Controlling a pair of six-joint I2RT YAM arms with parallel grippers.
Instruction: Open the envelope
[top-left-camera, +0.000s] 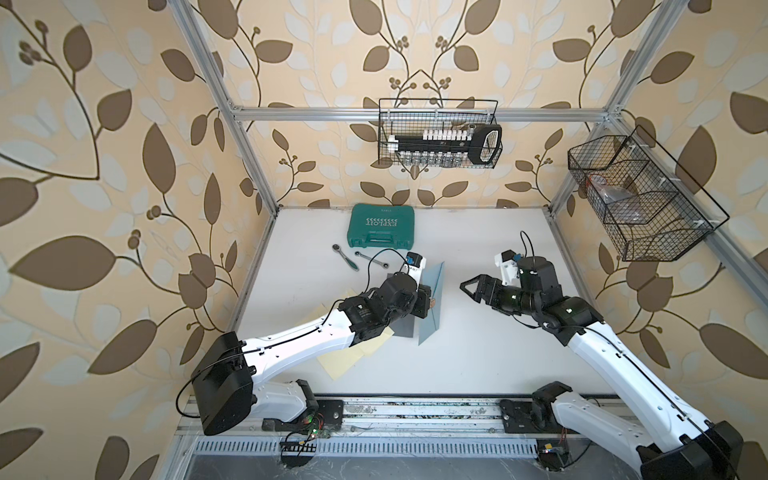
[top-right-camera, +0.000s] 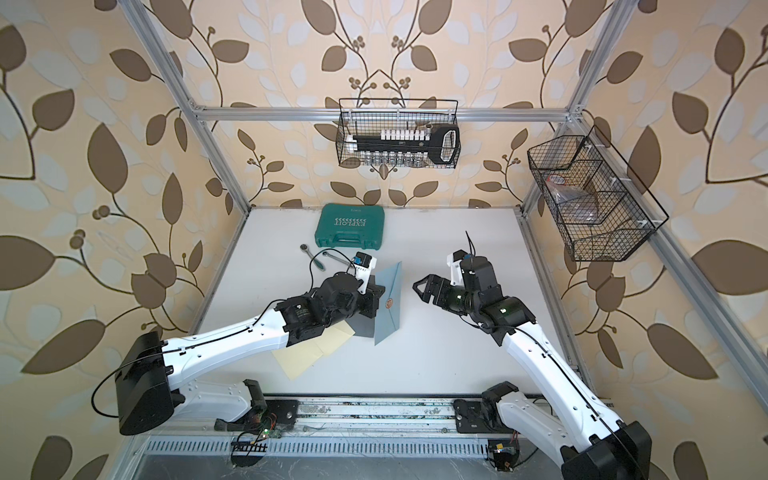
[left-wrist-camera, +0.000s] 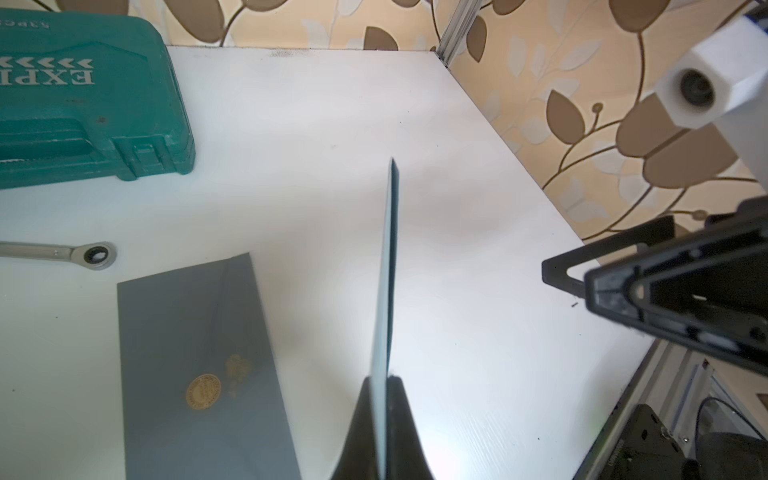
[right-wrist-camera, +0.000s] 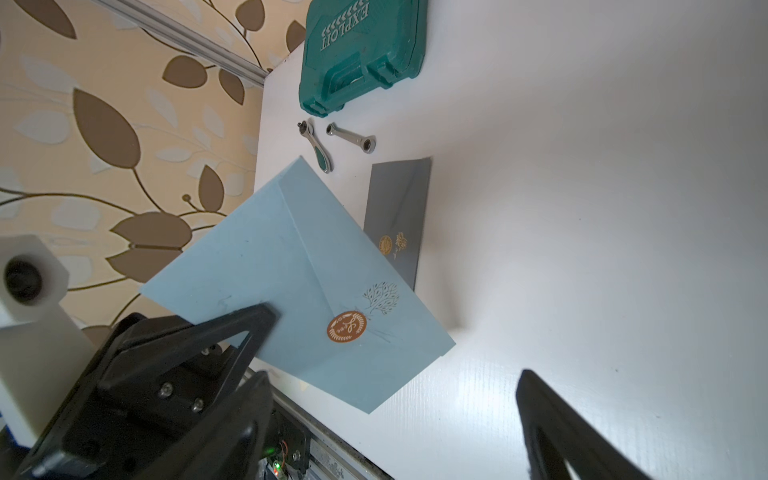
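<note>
A light blue envelope (right-wrist-camera: 320, 264) hangs above the table, held on edge in my left gripper. Its thin edge passes between the closed fingers in the left wrist view. The right wrist view shows its face, with a round orange seal (right-wrist-camera: 346, 326) and a tree print; the flap looks folded down. Over the table to the right of the envelope, my right gripper is open, its fingers wide apart and nothing between them. A gap separates it from the envelope in the top right view.
Below the blue envelope lies a dark grey envelope (left-wrist-camera: 196, 368). Yellow envelopes (top-right-camera: 308, 350) rest nearer the front. Behind are a ratchet (right-wrist-camera: 316, 148), a wrench (right-wrist-camera: 350, 137) and a green case (top-left-camera: 382, 226). The table's right side is clear.
</note>
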